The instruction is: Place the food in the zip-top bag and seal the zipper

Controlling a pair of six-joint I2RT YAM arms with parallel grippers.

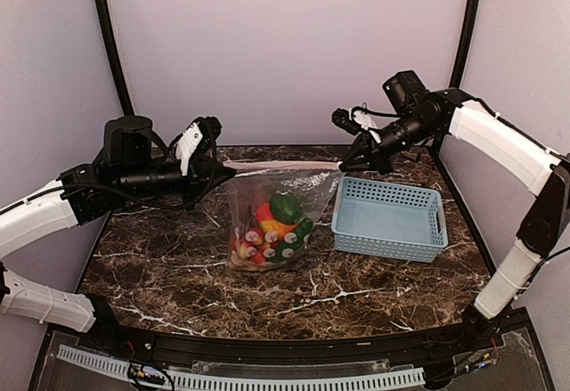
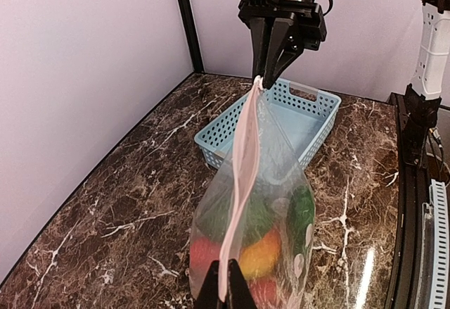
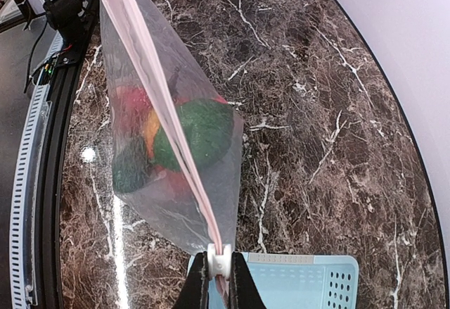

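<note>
A clear zip top bag (image 1: 312, 197) with a pink strip along its mouth hangs between my two grippers, its lower end on the marbled table. Red, yellow and green food (image 1: 278, 222) lies inside it. At the strip's left end, my left gripper is shut on the pink edge of the bag. My right gripper is shut at the other end, with a white zipper slider (image 3: 219, 260) between its fingers. The pink strip (image 2: 245, 150) runs taut and narrow from one gripper to the other, its sides close together.
An empty light blue basket (image 1: 389, 216) stands right of the bag, just below my right gripper. Bare marbled table (image 1: 160, 266) lies to the left and in front. Walls close off the back and both sides.
</note>
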